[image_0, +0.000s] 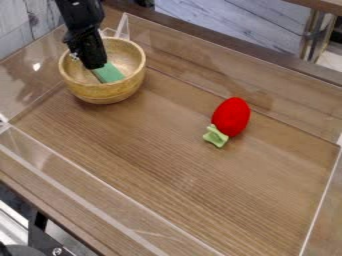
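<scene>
My gripper (83, 50) is at the upper left, a dark shape reaching down into a yellow wooden bowl (100, 92). Inside the bowl lies a green object (108, 74), just below and right of the fingertips. The fingers look narrow; whether they grip the bowl's rim or anything else is hard to tell.
A red oval object (231, 114) with a light green piece (215, 136) at its lower end lies right of centre on the wooden table (201, 200). A shelf edge shows at the top right. The table's middle and front are clear.
</scene>
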